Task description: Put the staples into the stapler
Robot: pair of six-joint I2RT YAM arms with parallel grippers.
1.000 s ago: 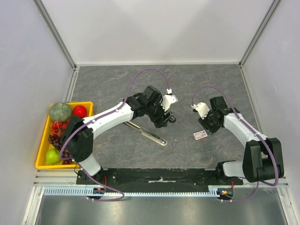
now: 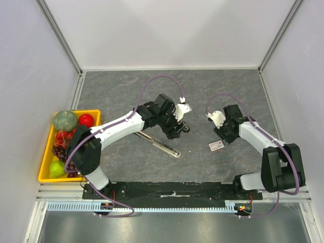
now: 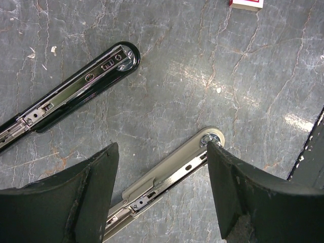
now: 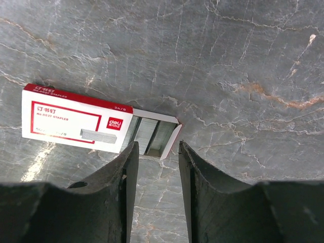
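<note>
In the left wrist view a black stapler (image 3: 81, 86) and a silver stapler (image 3: 167, 172) lie on the grey surface, under my open left gripper, which has nothing visible between its fingers. A red-and-white staples box (image 4: 71, 114) lies in the right wrist view, its right end open on an inner tray (image 4: 147, 134) with staples. My right gripper is over that open end, fingertips a little apart; whether they grip anything is unclear. In the top view the black stapler is mostly hidden by the left arm.
A yellow crate (image 2: 43, 167) of fruit and vegetables stands at the far left. White walls border the surface. The back of the surface and the area between the silver stapler and box are clear.
The right gripper has moved down very slightly near the staples box. The left arm shows no visible change.
</note>
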